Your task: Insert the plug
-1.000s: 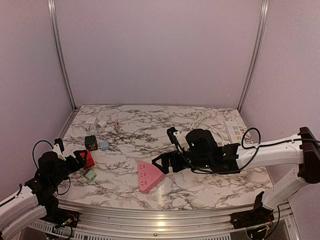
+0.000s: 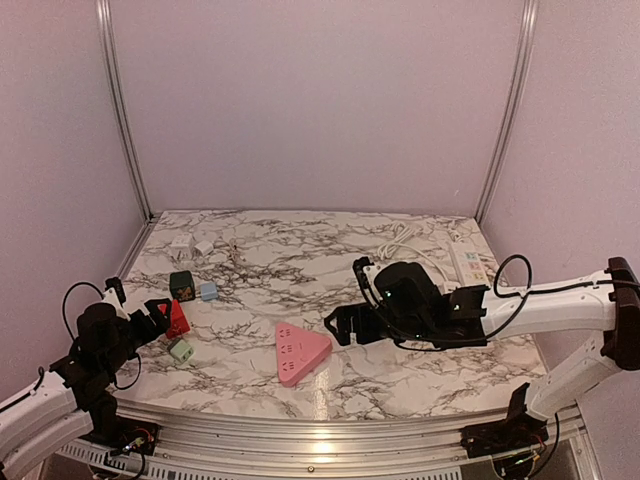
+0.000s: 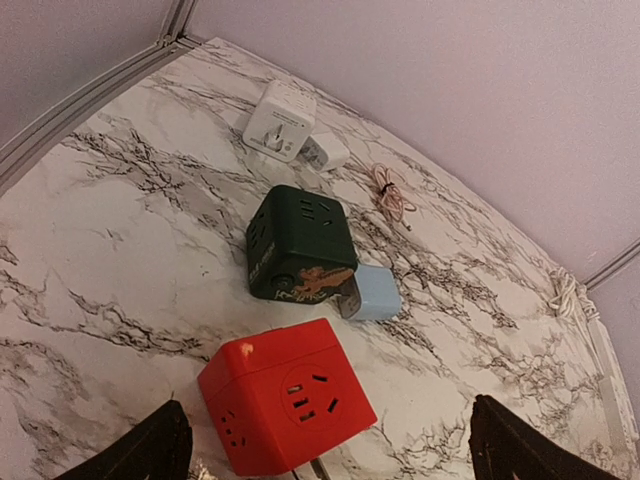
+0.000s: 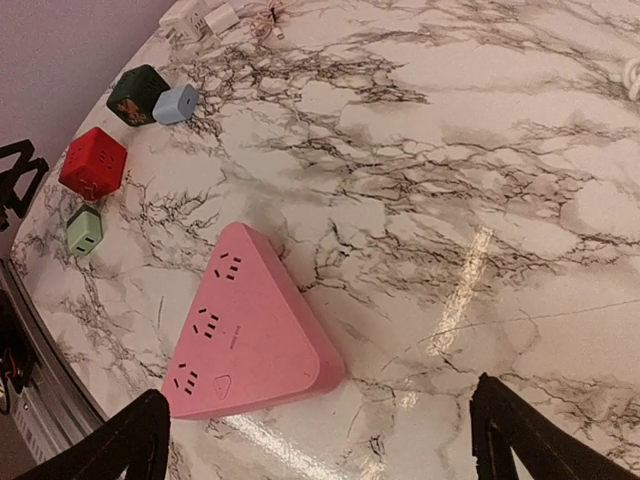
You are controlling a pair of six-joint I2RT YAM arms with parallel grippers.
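A pink triangular socket block [image 4: 250, 335] lies flat on the marble table, its slots facing up. My right gripper stands open above the table, just right of the block, with nothing between its fingers. Over the left side my left gripper is open too, near a red socket cube [image 3: 290, 400] with metal prongs low at its front edge. The dark green socket cube [image 3: 302, 240] has a small blue plug [image 3: 373, 294] beside it. A small green plug [image 4: 85, 230] rests near the red cube.
At the back left are a white cube [image 3: 280, 120], a smaller white plug [image 3: 325, 150] and a coiled thin cord [image 3: 391, 193]. A white power strip [image 2: 467, 262] with its cable [image 2: 402, 240] lies at the back right. The table's middle is bare.
My right gripper has shifted to the right, away from the pink block. The left arm and the objects on the table look unmoved.
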